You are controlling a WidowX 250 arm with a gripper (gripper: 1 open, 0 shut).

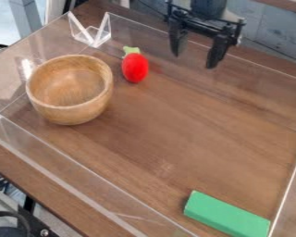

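My black gripper (195, 50) hangs at the top centre, open, its two fingers apart with nothing between them. Below and to its left a red tomato-like object (134, 68) with a green top rests on the wooden table. A wooden bowl (70, 106) stands at the left, empty. A green block (226, 218) lies at the lower right.
Clear plastic walls (89, 190) border the work area, with clear angled pieces at the upper left. The middle and right of the table (194, 139) are otherwise bare.
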